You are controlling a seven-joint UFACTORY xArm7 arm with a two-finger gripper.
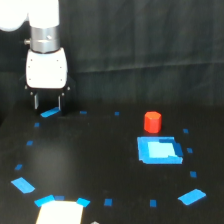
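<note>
My gripper (pixel 48 101) hangs at the left, above the dark table, below a white hand body. Its two thin dark fingers stand apart, and nothing shows between them. Over to the right is a red block (pixel 152 122) with a roughly six-sided outline. Just in front of it lies a shallow blue tray (pixel 143 150) with a pale patch inside. The block's lower edge comes close to the tray's back rim; whether they touch I cannot tell. My gripper is well to the left of both.
Blue tape strips (pixel 191 197) and small blue squares mark the black table (pixel 100 165). A cream-coloured object (pixel 60 213), cut off by the bottom edge, shows at the lower left. A dark curtain (pixel 140 50) closes off the back. The middle of the table is clear.
</note>
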